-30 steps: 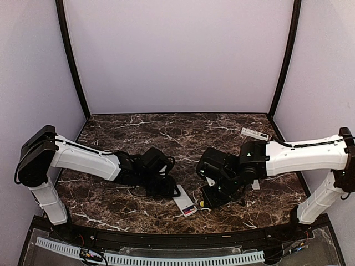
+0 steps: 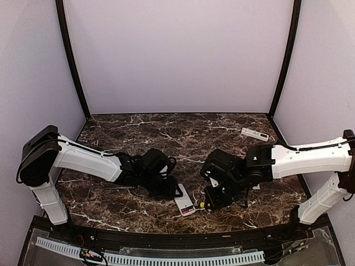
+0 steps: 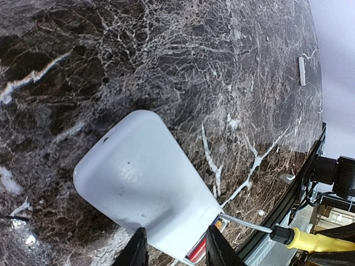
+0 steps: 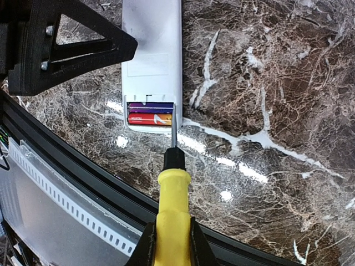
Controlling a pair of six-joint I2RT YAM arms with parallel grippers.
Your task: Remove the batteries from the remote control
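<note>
The white remote control [image 2: 184,201] lies back up on the marble table, its battery bay at the end nearest the front edge. In that bay sit a purple battery [image 4: 150,107] and a red-orange battery [image 4: 147,119], side by side. My right gripper is shut on a yellow-handled screwdriver [image 4: 174,199]; the thin metal tip reaches the bay's right edge, by the battery ends. My left gripper is open over the remote, its two black fingers [image 3: 135,250] apart. Whether they touch the remote's body, I cannot tell.
A white strip-like object [image 2: 254,134] lies at the back right. A small white piece [image 2: 255,187] shows partly behind the right arm. Along the front run a dark rail [image 2: 166,236] and a white slotted strip [image 2: 183,260]. The table's back left is clear.
My right gripper and the screwdriver have shifted slightly right. The remote's bay end has turned a little to the left. The left arm has barely moved.
</note>
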